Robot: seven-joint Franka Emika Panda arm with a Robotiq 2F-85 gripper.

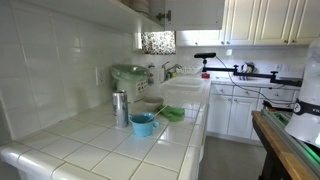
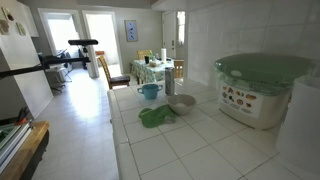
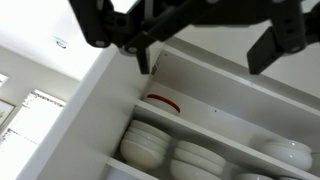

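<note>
My gripper shows at the top of the wrist view, open, its two dark fingers (image 3: 267,50) well apart and nothing between them. Beyond it are cabinet shelves (image 3: 215,120) with stacked white bowls (image 3: 146,145) and a red-rimmed dish (image 3: 163,102). On the white tiled counter stand a light blue cup (image 1: 143,125), a silver canister (image 1: 121,108) and a pale bowl (image 1: 153,103). A green cloth (image 1: 173,113) lies beside the bowl. The gripper cannot be made out in either exterior view.
A white tub with a green top (image 2: 252,90) stands against the tiled wall. An upper cabinet shelf (image 1: 112,12) overhangs the counter. Bare tiles lie along the counter's front. A wooden table edge (image 1: 280,145) is across the gap.
</note>
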